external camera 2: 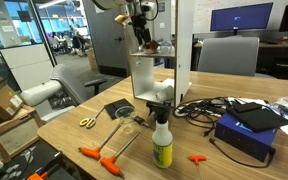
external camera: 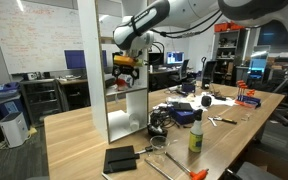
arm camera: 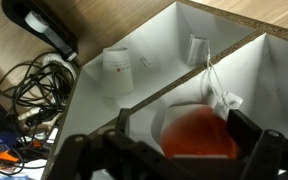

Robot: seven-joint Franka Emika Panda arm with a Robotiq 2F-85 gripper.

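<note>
My gripper (external camera: 127, 72) is open at the upper level of a tall white shelf unit (external camera 2: 177, 75). In the wrist view its two dark fingers (arm camera: 256, 143) stand wide apart. A red rounded object (arm camera: 197, 134) with a whitish part beside it appears in the gap between them, inside a white-walled compartment. Depth is hard to judge, and no contact shows. From the second exterior view, the same red object (external camera 2: 152, 46) sits on the shelf just below the gripper (external camera 2: 141, 30).
A white cup-like item (arm camera: 117, 72) lies in the neighbouring compartment. Cables (external camera 2: 199, 110), a spray bottle (external camera 2: 162, 140), orange-handled tools (external camera 2: 112, 164) and a black pad (external camera: 120, 159) lie on the table. Bare tabletop shows left of the shelf.
</note>
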